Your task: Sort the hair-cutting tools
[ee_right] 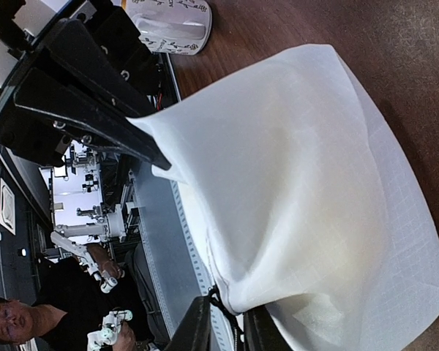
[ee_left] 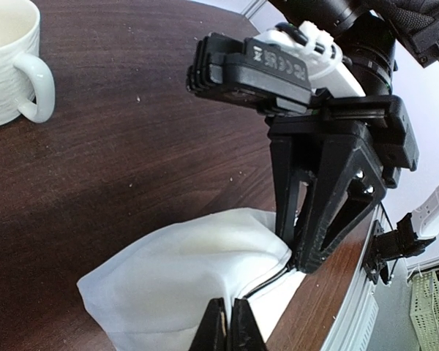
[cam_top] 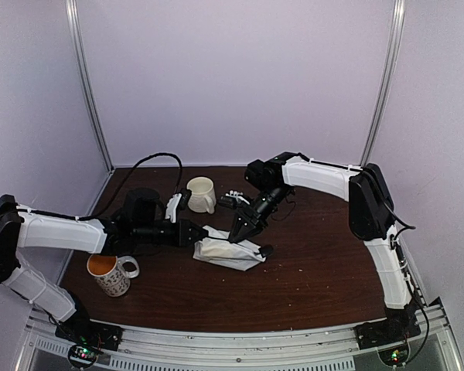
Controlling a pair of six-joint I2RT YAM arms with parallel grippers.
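A white cloth pouch [cam_top: 228, 255] lies crumpled at the table's middle, with a dark cord along its opening [ee_left: 267, 281]. My left gripper is shut at the pouch's edge by the cord; in the right wrist view its fingers reach the pouch's corner from the upper left. My right gripper is down at the other side of the pouch, at the dark cord and bunched fabric; whether it grips them is unclear. No hair cutting tool is clearly visible; what the pouch holds is hidden.
A white mug [cam_top: 201, 195] stands behind the pouch, and a patterned mug with orange inside [cam_top: 112, 280] at the front left. The table's right and front middle are clear. A person shows beyond the table in the right wrist view.
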